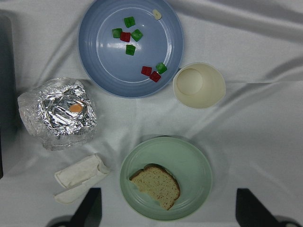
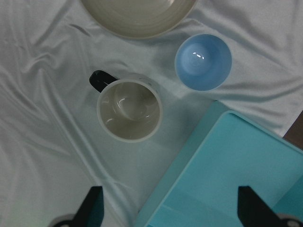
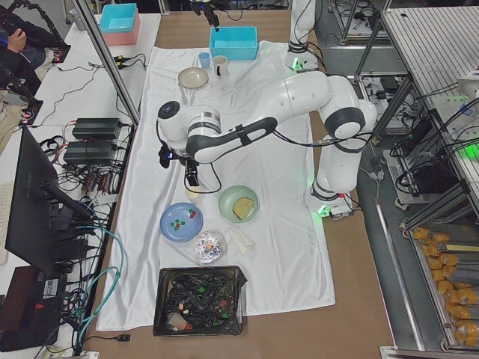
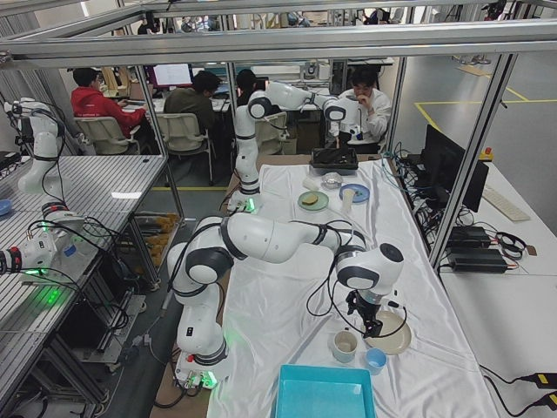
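My left gripper is open above a green plate (image 1: pixel 191 189) with a bread slice (image 1: pixel 156 187), a blue plate (image 1: pixel 99 52) with red and green cubes, a cream cup (image 1: pixel 199 85), a foil bundle (image 1: pixel 61 113) and a folded cloth (image 1: pixel 80 175). My right gripper is open at the table's other end, over a white mug (image 2: pixel 130 111), a blue cup (image 2: pixel 202 61), a beige plate (image 2: pixel 137 23) and a turquoise tray (image 2: pixel 208 175). Both grippers hang with nothing visible between their fingers.
A black lined bin (image 3: pixel 198 273) with litter stands at the near end. A monitor (image 3: pixel 45 209) and cabled boxes line the table's left side. The middle of the white cloth is largely clear beneath the arm.
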